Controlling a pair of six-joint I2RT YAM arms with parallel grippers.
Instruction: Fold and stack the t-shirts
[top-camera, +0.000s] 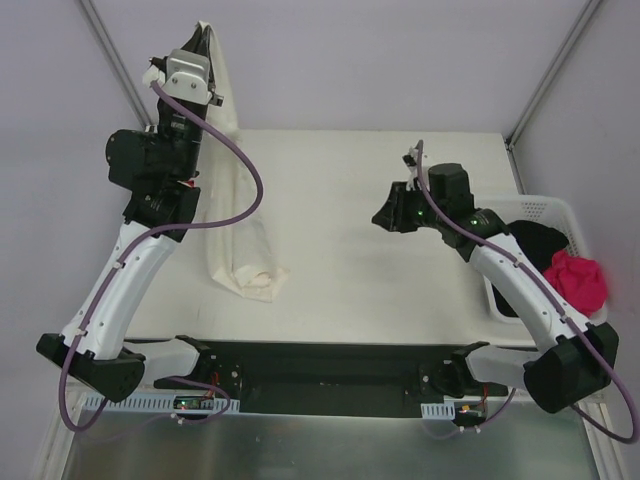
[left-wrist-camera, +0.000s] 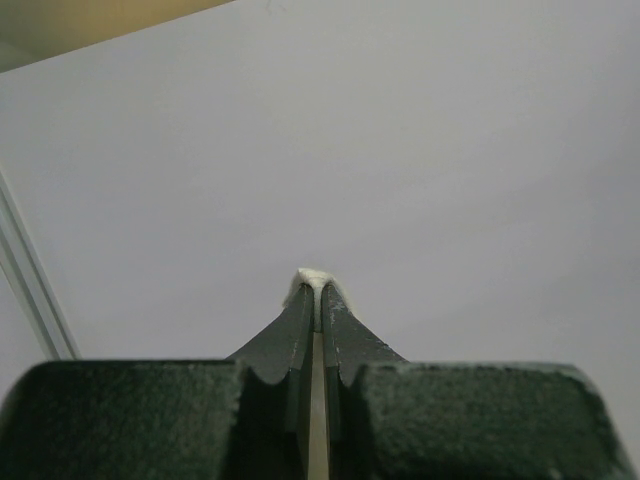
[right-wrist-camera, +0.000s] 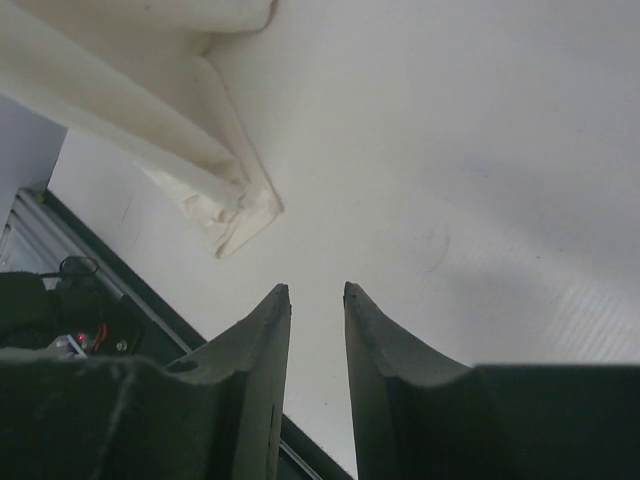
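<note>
A cream T-shirt (top-camera: 240, 235) hangs from my left gripper (top-camera: 203, 35) at the top left of the top view, its lower end resting on the white table. In the left wrist view the left fingers are shut on a pinch of its cloth (left-wrist-camera: 316, 278). My right gripper (top-camera: 385, 212) stands over the middle right of the table, apart from the shirt. Its fingers (right-wrist-camera: 262, 350) are part open with bare table between them. The shirt's lower end (right-wrist-camera: 240, 205) shows at the upper left of the right wrist view.
A white basket (top-camera: 488, 285) with black and red cloth (top-camera: 577, 280) stands at the right edge, partly under the right arm. The white table (top-camera: 330, 250) is clear between the shirt and the right gripper.
</note>
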